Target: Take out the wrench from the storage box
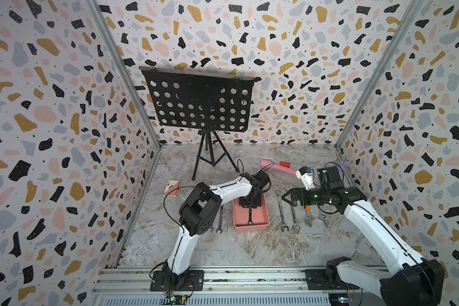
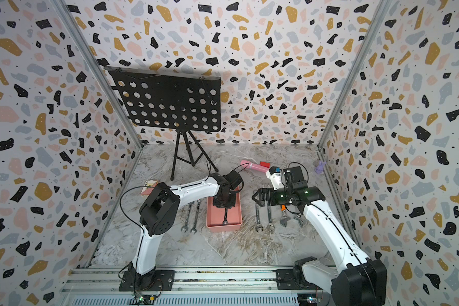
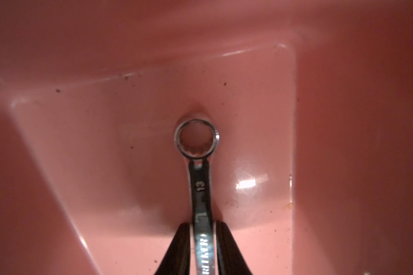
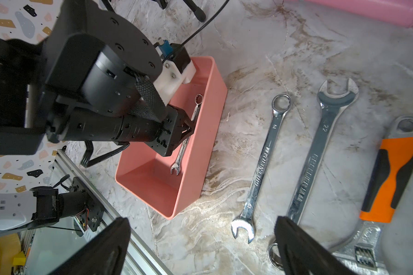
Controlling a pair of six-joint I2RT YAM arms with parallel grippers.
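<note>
A silver combination wrench [image 3: 199, 185] lies in the pink storage box [image 4: 195, 183], marked 13 near its ring end. My left gripper reaches into the box, its fingers [image 3: 181, 247] standing on either side of the wrench's handle. The fingers are partly open, and a sliver of pink shows between each finger and the handle. In the right wrist view the wrench's open end [image 4: 176, 167] rests on the box floor, its middle partly hidden by the left gripper. Over the tools to the right of the box, my right gripper is open and empty.
Right of the box lie two more wrenches [image 4: 261, 167] [image 4: 314, 160] and an orange-handled adjustable wrench [image 4: 390, 174]. More wrenches [image 2: 195, 216] lie left of it. A black perforated stand [image 1: 199, 102] rises behind. Table in front of the box is clear.
</note>
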